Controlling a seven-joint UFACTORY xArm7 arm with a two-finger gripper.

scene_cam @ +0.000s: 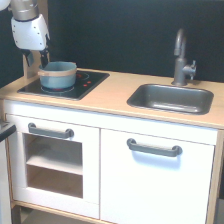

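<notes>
My gripper (36, 63) hangs at the upper left, pointing down beside the rear left side of a grey-blue pot (58, 79). Its two dark fingers appear spread apart, with no object visible between them. The tips are small and close to the pot's rim, and whether they touch it cannot be told. Upright on the black stovetop (93, 82) stands the pot. Its inside is mostly hidden from this angle.
To the right, a grey sink (172, 98) with a dark faucet (181, 65) is set into the wooden counter (120, 88). Bare counter lies between stove and sink. Below are an open-looking cabinet compartment (55, 155) and a white door (150, 185) with a grey handle.
</notes>
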